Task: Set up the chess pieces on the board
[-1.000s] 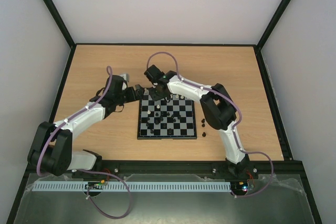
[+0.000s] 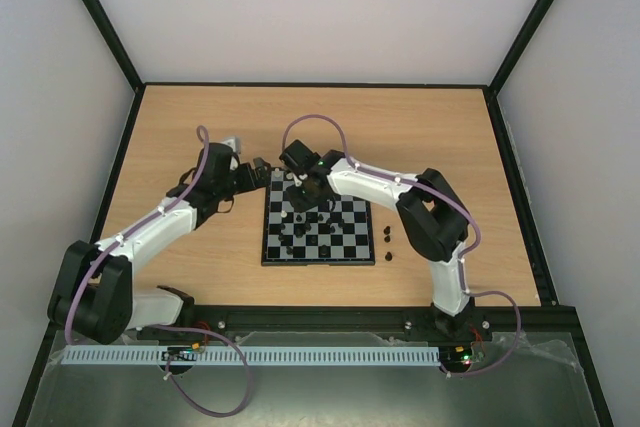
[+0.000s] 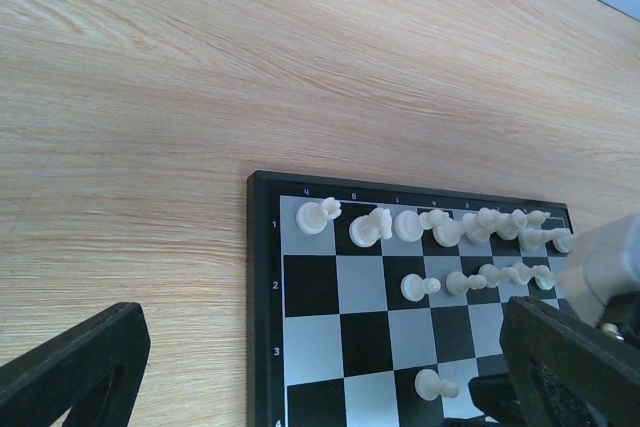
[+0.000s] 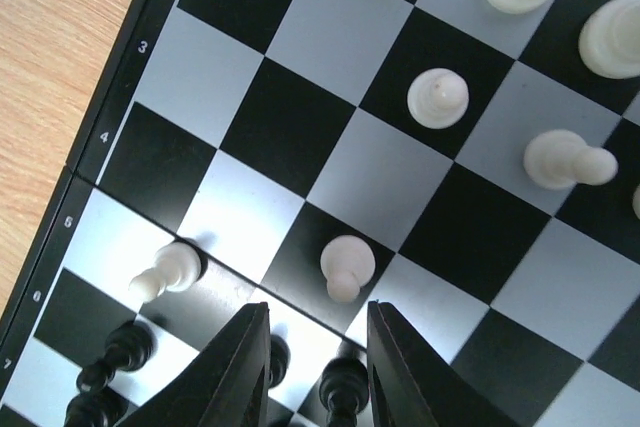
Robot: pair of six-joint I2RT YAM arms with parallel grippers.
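Note:
The chessboard lies in the middle of the table. In the left wrist view, white pieces line its far edge, among them a rook in the corner and a knight, with several pawns in front. Open and empty, my left gripper hangs near the board's far left corner. My right gripper is open above the board, a white pawn showing just beyond its fingertips. Another white pawn stands to its left. Black pieces appear between and behind the fingers, apparently below them.
Several black pieces rest on the table right of the board. Black pieces also stand on the board's near half. The right arm covers part of the far half. Bare table lies behind and left of the board.
Over the last second my right gripper has come nearer over the board from its far side, with a slight shift leftward most recently. The left arm has barely moved.

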